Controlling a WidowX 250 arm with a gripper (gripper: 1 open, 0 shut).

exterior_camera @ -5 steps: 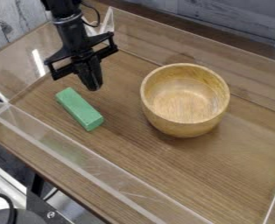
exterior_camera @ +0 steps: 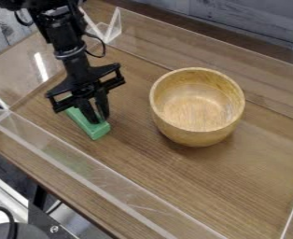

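Observation:
A black robot arm reaches down from the upper left to a green block (exterior_camera: 91,129) on the wooden table. My gripper (exterior_camera: 90,106) is low over the block, its fingertips around or on the block's upper part; whether it is open or shut on it is unclear.
A large tan bowl (exterior_camera: 197,105) stands to the right of the block, with some space between. The back and front right of the table (exterior_camera: 224,201) are clear. Clear plastic edging runs along the left and lower left, with a dark cable in the bottom left corner.
My gripper has come down and slightly toward the viewer, from above and behind the green block onto it. The bowl has not moved.

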